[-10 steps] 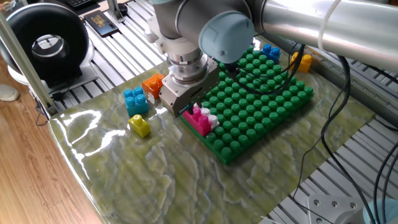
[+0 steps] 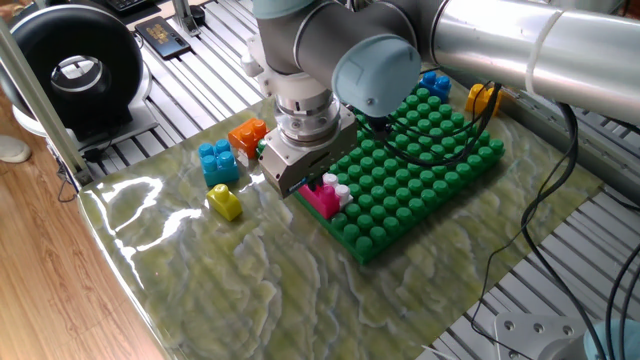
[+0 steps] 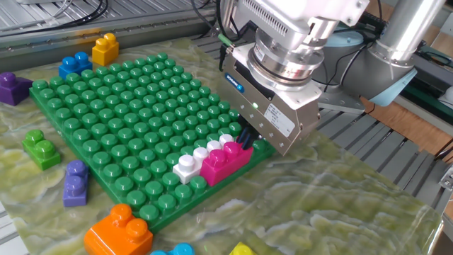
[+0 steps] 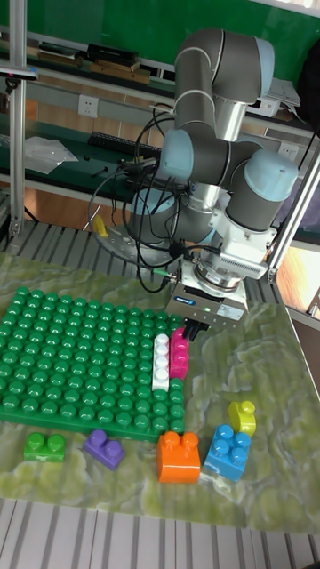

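The pink brick (image 3: 225,164) sits along the edge of the green baseplate (image 3: 106,170), beside a white brick (image 3: 187,167). Both also show in the third exterior view, the white brick (image 4: 161,362) left of the pink brick (image 4: 179,355). My gripper (image 3: 245,137) points down at one end of the pink brick, its dark fingers close together and shut. They seem to stand at or just over the brick's end studs; whether they touch is hard to tell. In the first exterior view the gripper body hides part of the pink brick (image 2: 324,201).
Loose around the plate lie an orange brick (image 4: 178,457), a blue brick (image 4: 228,452), a yellow brick (image 4: 243,416), a purple brick (image 4: 104,449) and a green brick (image 4: 44,446). More bricks lie beyond its far edge. Most baseplate studs are bare.
In the first exterior view my gripper has shifted slightly right, over the pink brick, now covering more of its far end. The bricks appear to have stayed where they were.
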